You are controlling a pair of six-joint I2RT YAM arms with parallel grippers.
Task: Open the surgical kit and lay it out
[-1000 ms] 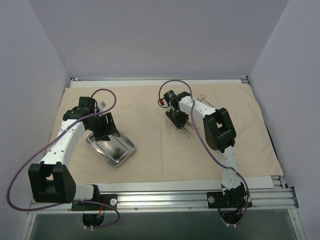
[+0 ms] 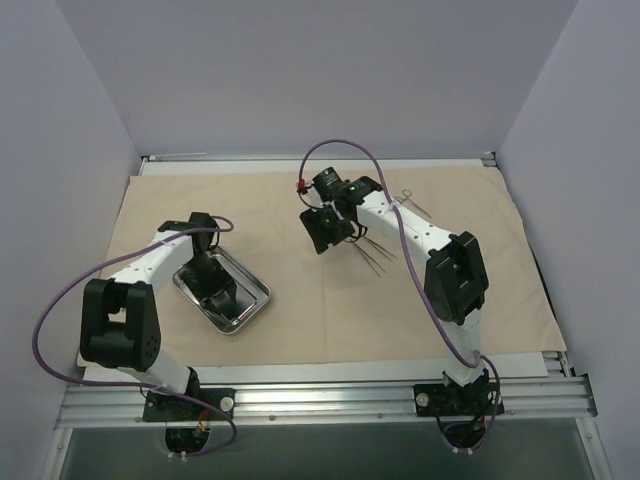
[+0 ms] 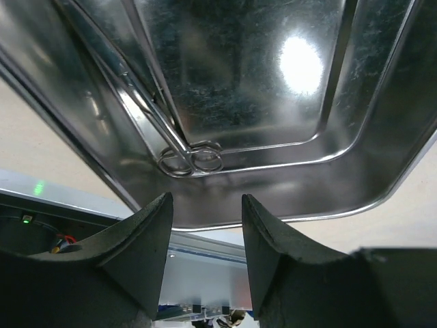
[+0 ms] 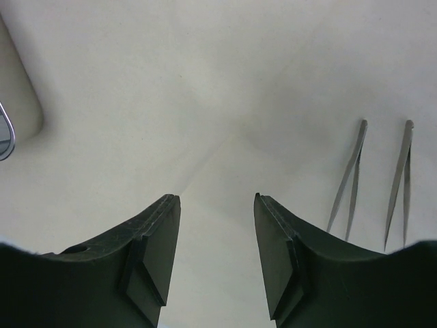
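Note:
A metal tray (image 2: 262, 293) lies on the left of the table. Inside it, along one side, rests a ring-handled instrument (image 3: 167, 130), seen in the left wrist view. Over the tray is my left gripper, part open, its fingers pointing at the instrument's rings with nothing between them. On the right of centre, two tweezers (image 4: 351, 178) lie side by side on the cloth, and a pair of scissors (image 2: 412, 203) lies behind them. Left of the tweezers hangs my right gripper, part open and empty above bare cloth.
Beige cloth (image 2: 300, 320) covers the table, with free room at the front centre and at the right. In the right wrist view a corner of the tray (image 4: 8, 133) shows at the left edge. Purple cables loop above both arms.
My left gripper has come down and toward the front over the tray. My right gripper has risen from the tweezers and shifted left, leaving them on the cloth.

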